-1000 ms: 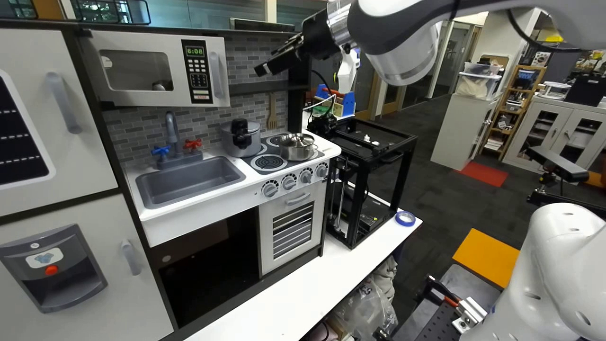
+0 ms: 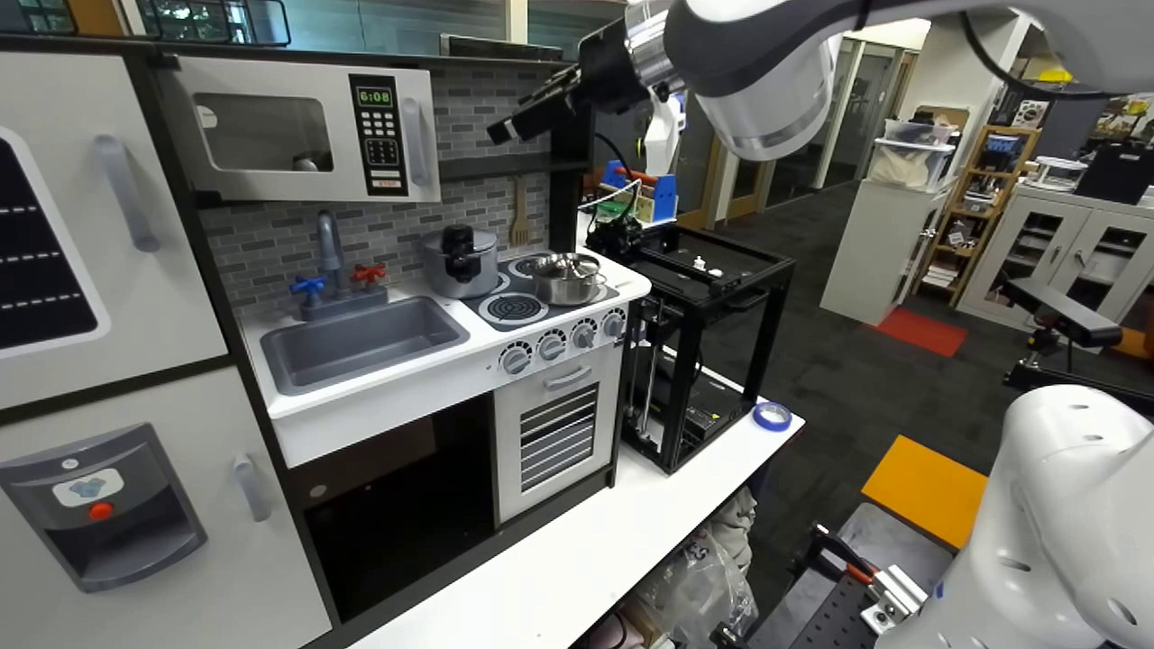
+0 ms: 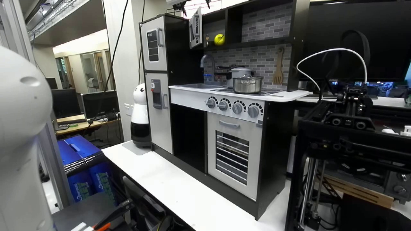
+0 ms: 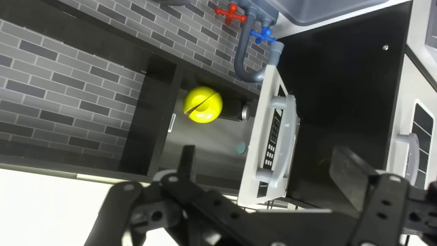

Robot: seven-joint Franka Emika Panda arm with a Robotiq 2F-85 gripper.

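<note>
My gripper [image 2: 508,124] hangs in the air to the right of the toy microwave. Seen from the wrist, the gripper is open, its fingers wide apart with nothing between them. The white microwave door [image 4: 262,135] with its grey handle [image 4: 290,139] stands swung out, beyond the gap between the fingers. Inside the microwave compartment is a yellow round object [image 4: 203,104] with a dark slit, beside a dark cylinder [image 4: 231,110]. The door [image 3: 196,27] and the yellow object [image 3: 219,39] also show in exterior view 2.
On the stove stand a grey lidded pot [image 2: 460,260] and a metal pot [image 2: 568,278]. The sink [image 2: 362,341] with its faucet [image 2: 329,243] is below the microwave. A shelf [image 2: 508,167] runs along the brick-pattern wall. A black frame machine [image 2: 692,324] stands to the right.
The toy kitchen appears shifted very slightly to the right in exterior view 1, the microwave door included. My gripper has hardly moved.
</note>
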